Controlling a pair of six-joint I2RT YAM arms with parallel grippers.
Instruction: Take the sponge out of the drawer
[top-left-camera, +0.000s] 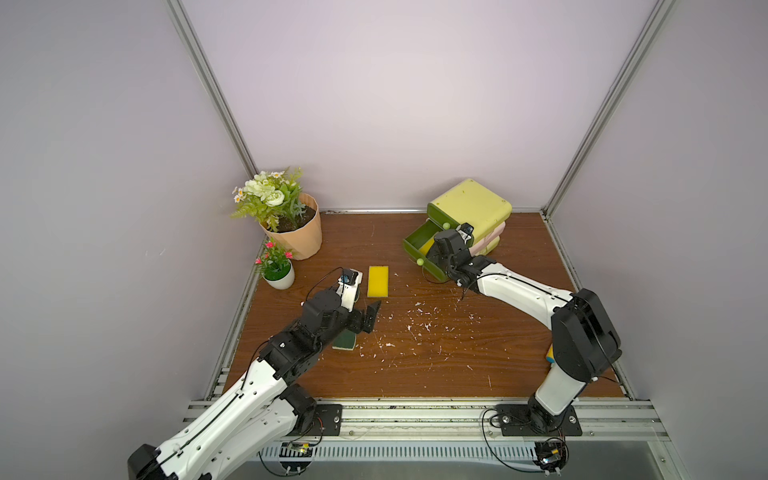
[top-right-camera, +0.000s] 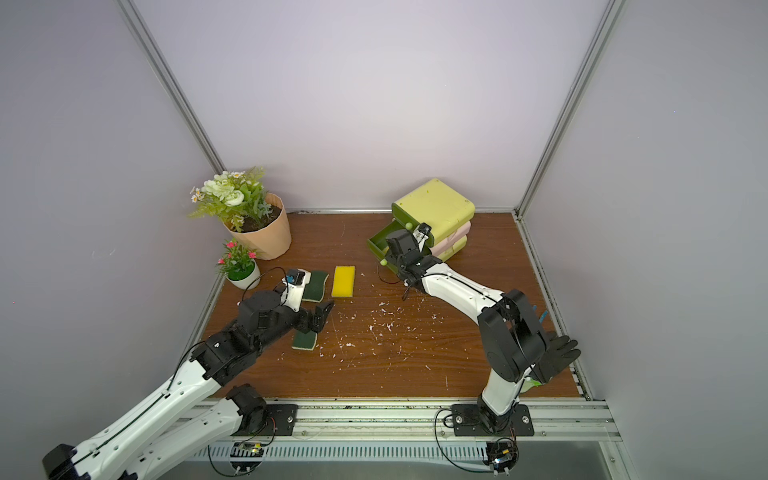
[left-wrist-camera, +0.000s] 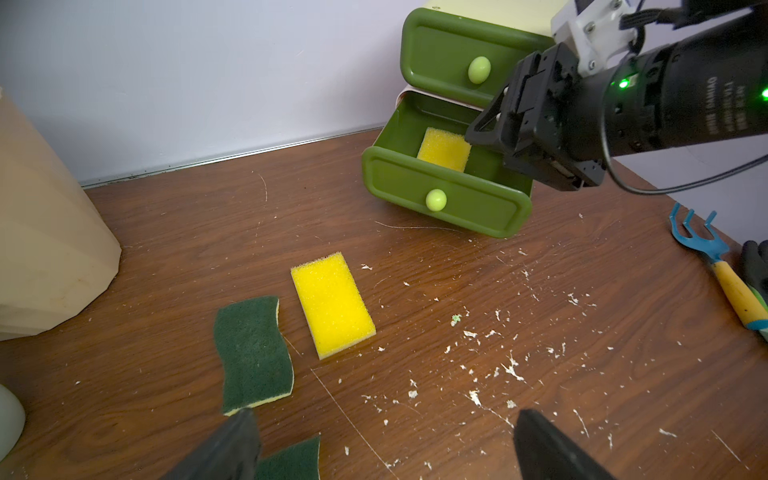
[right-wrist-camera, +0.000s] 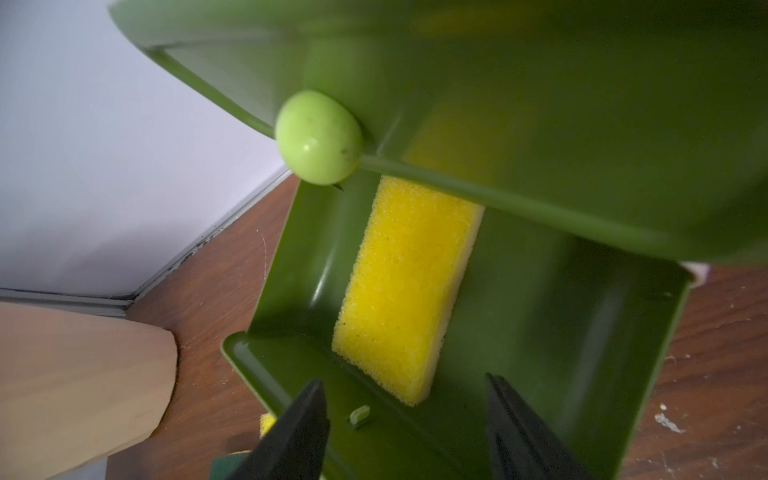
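In the right wrist view a yellow sponge (right-wrist-camera: 404, 288) lies flat in the pulled-out lower green drawer (right-wrist-camera: 552, 336), its far end hidden behind the upper drawer front. My right gripper is over this drawer, its fingers spread apart on either side with nothing between them. The sponge lies just beyond the fingertips. From the left wrist view, the same sponge (left-wrist-camera: 444, 149) rests left of the right gripper. Low over the table's left half, my left gripper (top-left-camera: 373, 316) stands open and empty, away from the drawer.
Loose on the table lie another yellow sponge (left-wrist-camera: 333, 305) and green-backed sponges (left-wrist-camera: 254, 353). Flower pots (top-left-camera: 304, 232) occupy the left back. The closed upper drawer (left-wrist-camera: 472, 52) overhangs the open one, its round knob (right-wrist-camera: 318, 137) sticking out. A blue hand fork (left-wrist-camera: 712, 260) is at the right.
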